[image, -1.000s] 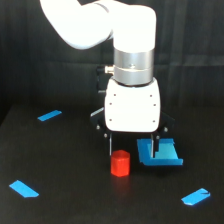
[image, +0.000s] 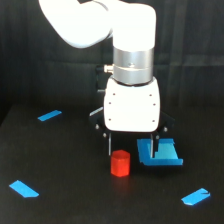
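A small red object (image: 120, 164) stands on the dark table at the middle of the camera view. Behind it and to its right in the picture lies a blue square tray (image: 176, 160), partly covered by the gripper. My gripper (image: 132, 148) hangs from the white arm, pointing down, with its two dark fingers spread wide apart. It is open, and I see nothing held between the fingers. The left finger appears just above the red object in the picture; whether they touch I cannot tell. The right finger overlaps the tray.
Blue tape strips lie flat on the table: one strip (image: 50, 115) at the back left, another strip (image: 24, 188) at the front left, and a third strip (image: 195, 197) at the front right. The left side of the table is otherwise clear.
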